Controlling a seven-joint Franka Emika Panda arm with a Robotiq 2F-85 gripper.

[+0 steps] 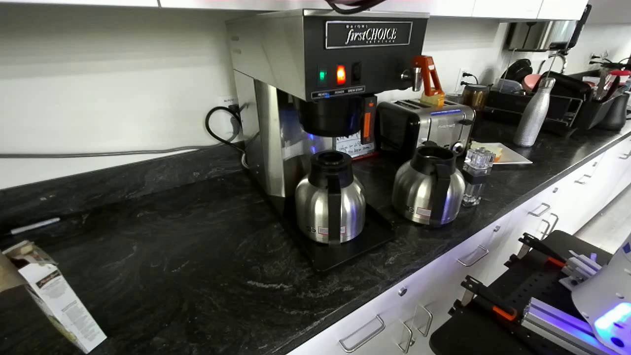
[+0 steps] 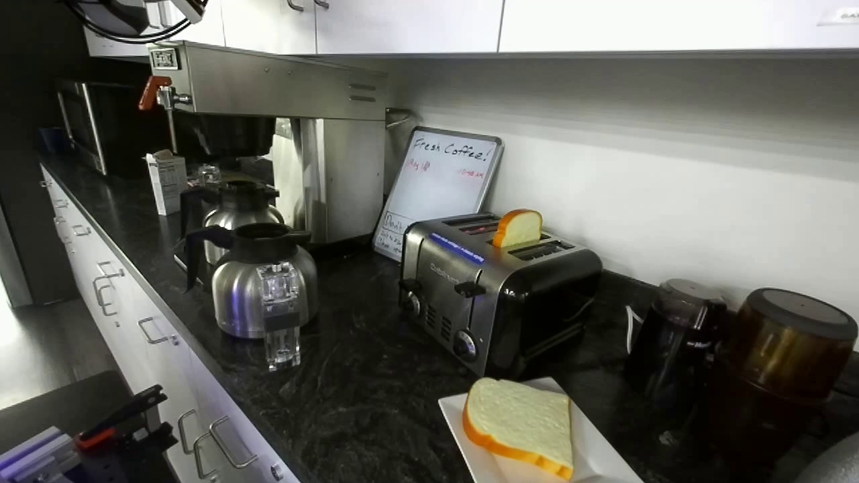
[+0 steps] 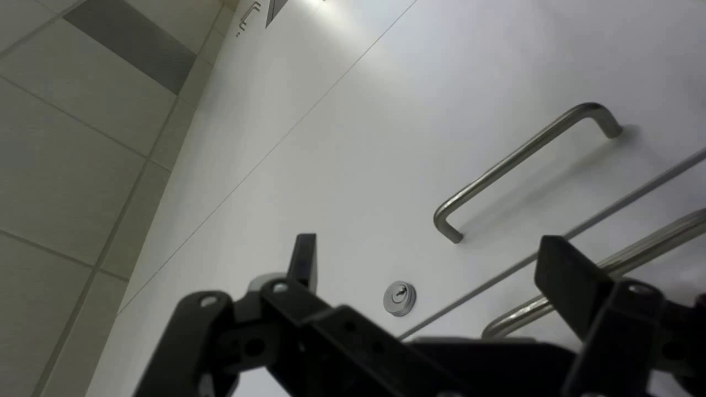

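Note:
In the wrist view my gripper stands open, its two black fingers wide apart with nothing between them. It faces a white cabinet front with a metal handle [image 3: 529, 165] and a round lock [image 3: 400, 298]. A steel carafe [image 1: 331, 204] sits on the base of the coffee maker [image 1: 367, 65]. Beside it on the counter is a second carafe [image 1: 429, 186]. The toaster [image 2: 499, 290] has a bread slice [image 2: 517, 229] sticking out of one slot. Another bread slice [image 2: 519, 422] lies on a white plate [image 2: 600, 451]. The gripper's fingers are out of sight in both exterior views.
A clear grinder-like object [image 2: 282, 318] stands close to the second carafe. An open carton [image 1: 62, 307] and a pen [image 1: 35, 225] lie at the counter's left. A whiteboard [image 2: 439, 185] leans behind the toaster. The counter left of the coffee maker is mostly bare.

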